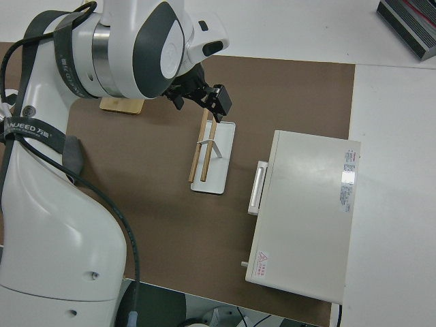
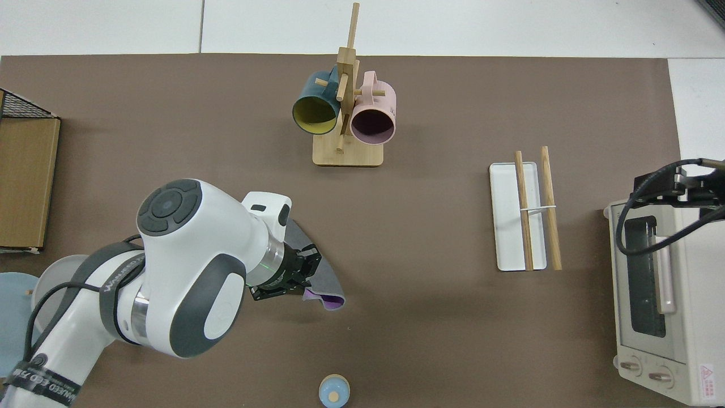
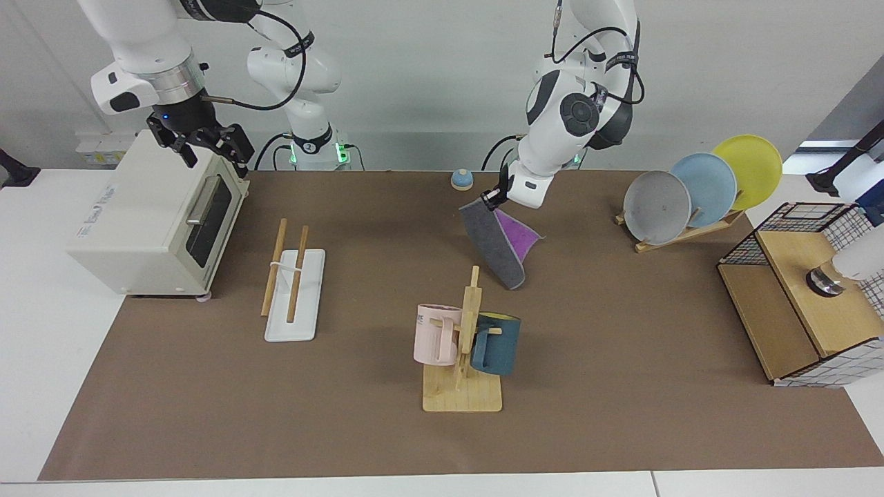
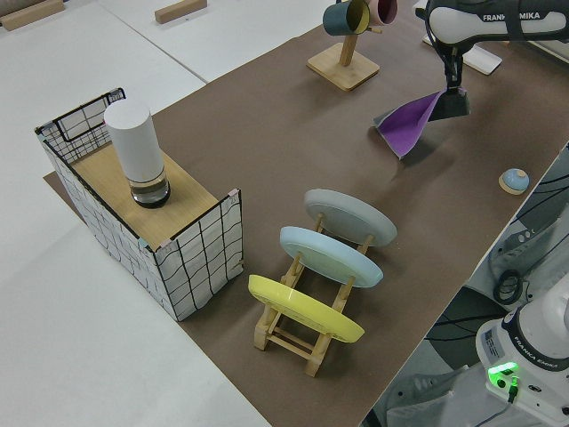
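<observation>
A grey cloth with purple lining (image 3: 495, 240) hangs from my arm's gripper on the mug-tree side (image 3: 494, 197), seen at right in the left view and at left in the top view (image 2: 292, 275); its fingers seem shut on the cloth. The other gripper (image 3: 203, 141) hovers beside the white toaster oven (image 2: 700, 306); whether it is open is unclear. A mug tree (image 3: 460, 397) holds a pink mug (image 2: 374, 112) and a blue mug (image 2: 314, 102).
A plate rack with grey, blue and yellow plates (image 4: 307, 307) stands near a wire-sided shelf (image 4: 191, 267). A white board with wooden sticks (image 2: 504, 224) lies near the oven. A small blue round object (image 2: 333, 391) sits on the mat, whose middle is clear.
</observation>
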